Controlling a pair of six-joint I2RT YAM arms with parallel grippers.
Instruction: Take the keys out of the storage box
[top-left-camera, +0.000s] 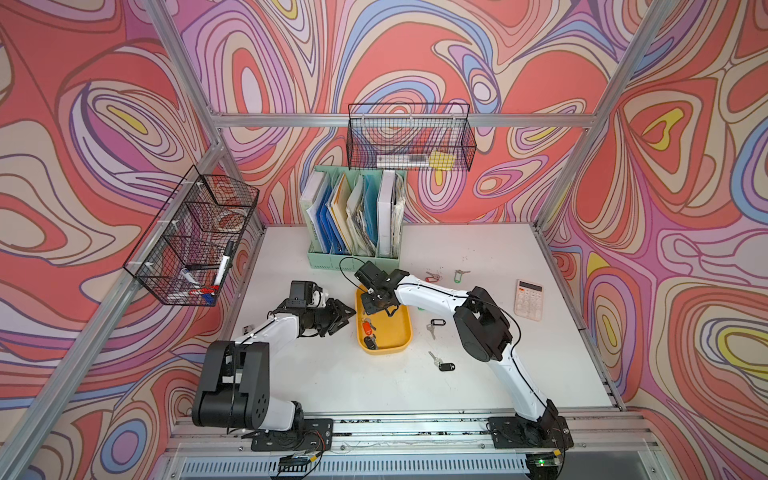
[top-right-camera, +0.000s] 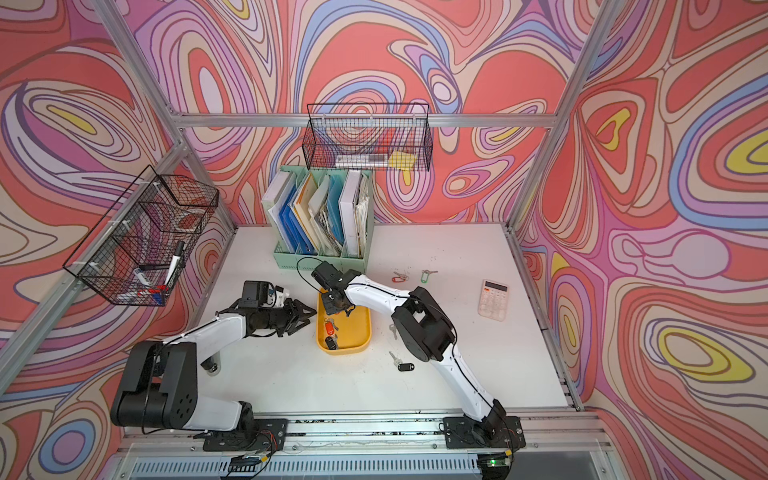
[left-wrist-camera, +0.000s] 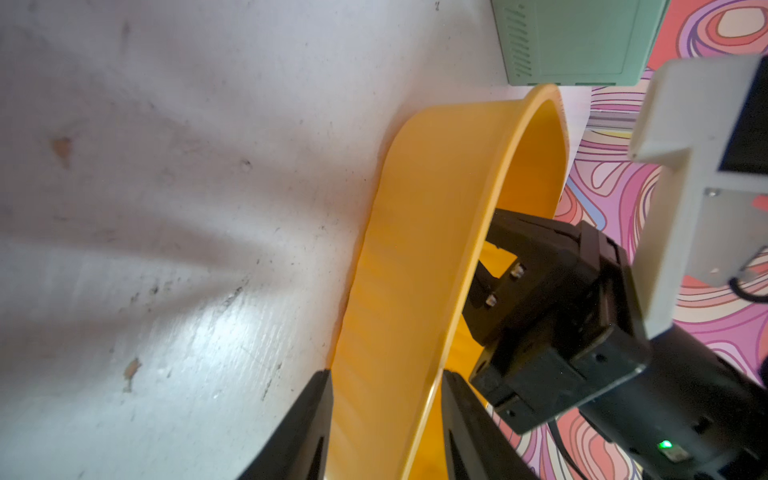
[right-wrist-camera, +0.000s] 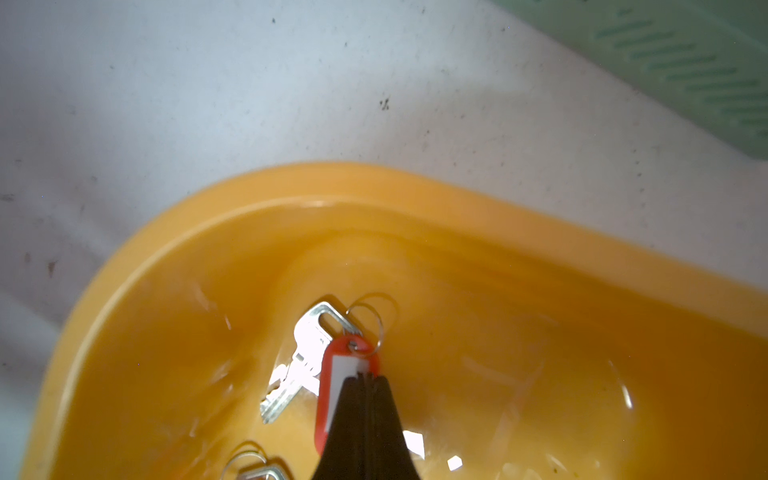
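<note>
The yellow storage box stands mid-table. In it lie a key with a red tag, and another key set with a dark fob. My left gripper is at the box's left side, its fingers on either side of the wall, shut on it. My right gripper reaches into the box, shut with nothing visible between its fingers; its tips are over the red tag, partly hiding it.
A green file holder stands behind the box. Loose keys lie to the right on the table, with a calculator farther right. Wire baskets hang at left and back. The front table is fairly clear.
</note>
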